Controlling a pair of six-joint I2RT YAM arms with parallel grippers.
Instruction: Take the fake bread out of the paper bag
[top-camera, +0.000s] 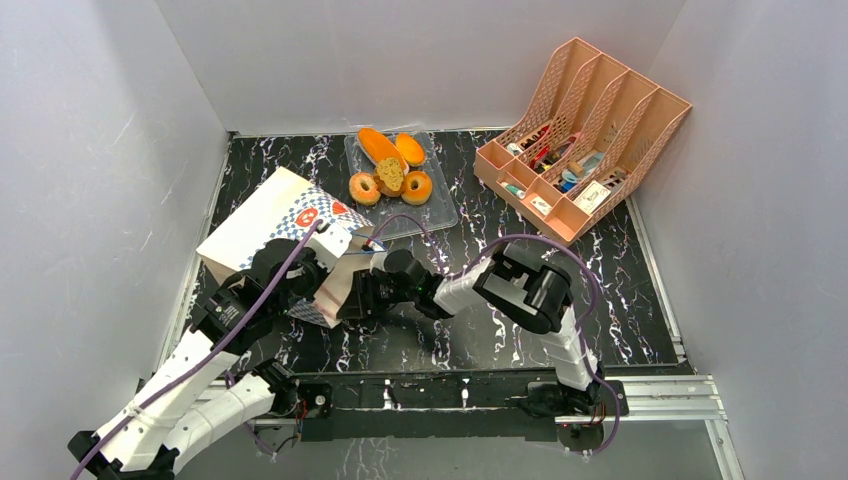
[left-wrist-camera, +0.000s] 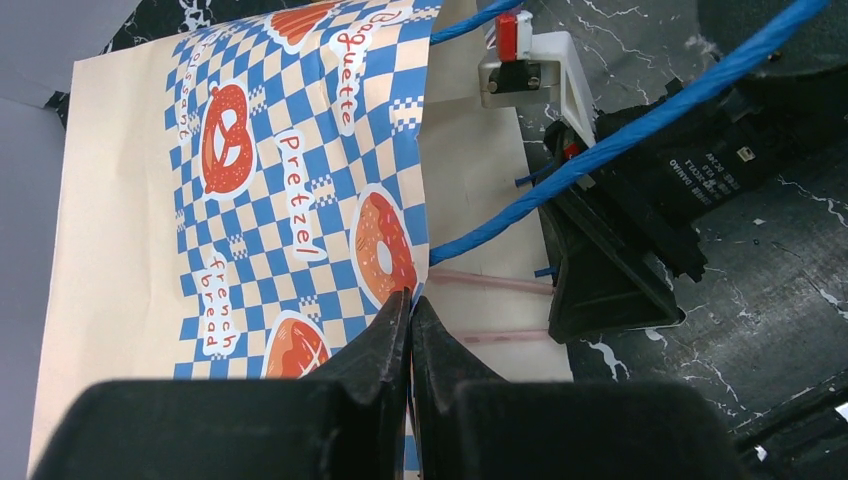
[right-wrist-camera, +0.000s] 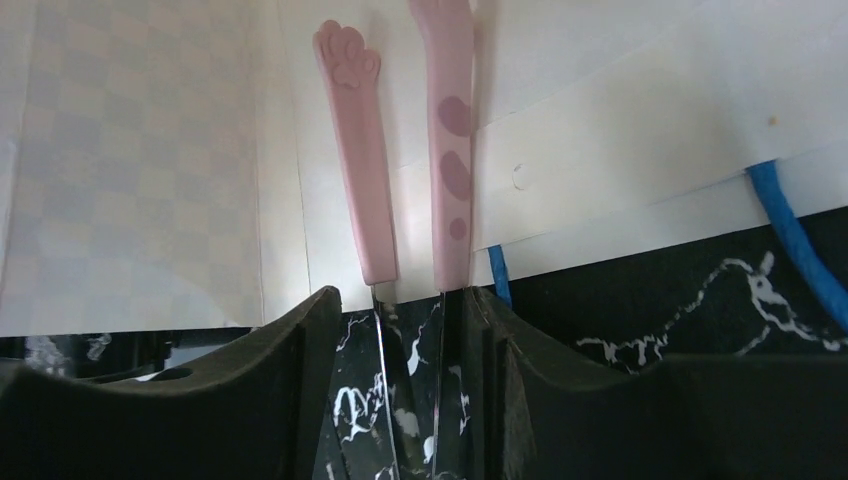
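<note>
The paper bag (top-camera: 250, 225) with printed bread pictures lies on the left of the table, blue rope handles (left-wrist-camera: 610, 150) at its mouth. My left gripper is shut at the bag's printed top edge; whether it pinches paper is hard to tell. My right gripper is low at the bag's mouth, part open, around pink-handled tongs (right-wrist-camera: 452, 180) whose pink ends lie over the paper; whether it grips them is unclear. No bread inside the bag is visible now.
A clear tray (top-camera: 435, 210) at the back holds several fake breads. An orange divided organiser (top-camera: 560, 210) stands at the back right. The table right of centre is clear.
</note>
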